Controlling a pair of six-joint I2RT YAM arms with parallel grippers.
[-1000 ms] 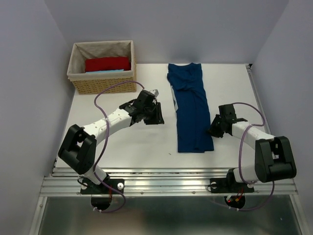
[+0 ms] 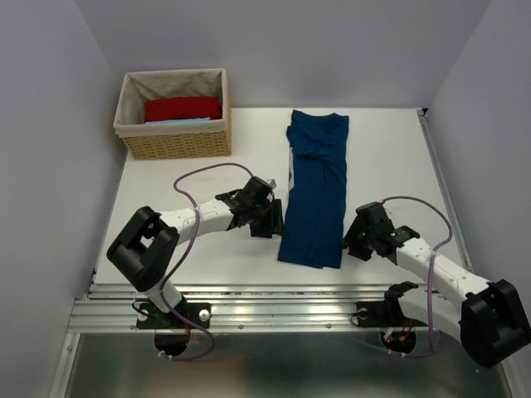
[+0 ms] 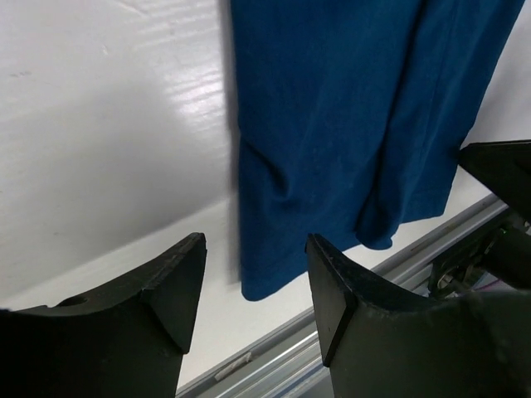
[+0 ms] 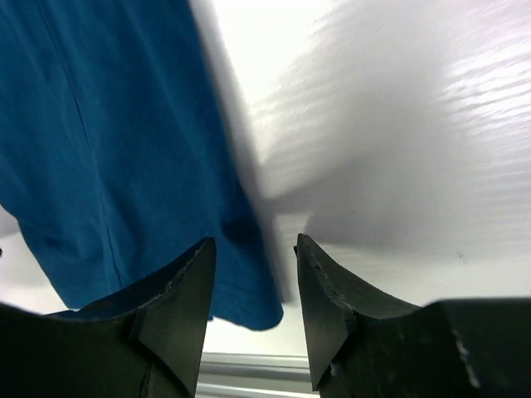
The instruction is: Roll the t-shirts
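A dark blue T-shirt (image 2: 312, 215) lies lengthwise on the white table, its top end bunched at the back, its near end flat and narrow. My left gripper (image 2: 275, 220) is beside the shirt's left edge; in the left wrist view its open fingers face the near corner of the cloth (image 3: 282, 207). My right gripper (image 2: 350, 242) is at the shirt's right edge near its lower end, open; in the right wrist view the blue cloth (image 4: 133, 166) reaches just between and beside its fingers.
A wicker basket (image 2: 170, 146) at the back left holds folded red (image 2: 181, 108) and light blue items. Bare table (image 2: 398, 149) lies on both sides of the shirt. A metal rail runs along the front edge.
Both arms have moved toward the front, my left gripper down beside the shirt's lower part. The shirt's near end has shifted left and now lies straighter.
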